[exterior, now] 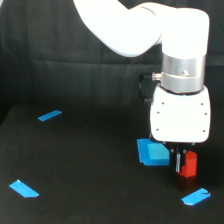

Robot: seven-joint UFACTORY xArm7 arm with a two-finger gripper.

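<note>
A red block (189, 166) stands on the black surface at the lower right, directly under the white arm. My gripper (179, 157) points down at it, its dark fingers low against the block's left side and upper edge. They are too small and dark to show how the fingers stand or whether they grip the block. Just left of them is a bright blue block (155, 153), partly covered by the arm's white housing.
Blue tape strips lie on the surface: one at the back left (50, 115), one at the front left (23, 188), one at the front right (196, 197). The left and middle of the black surface are clear.
</note>
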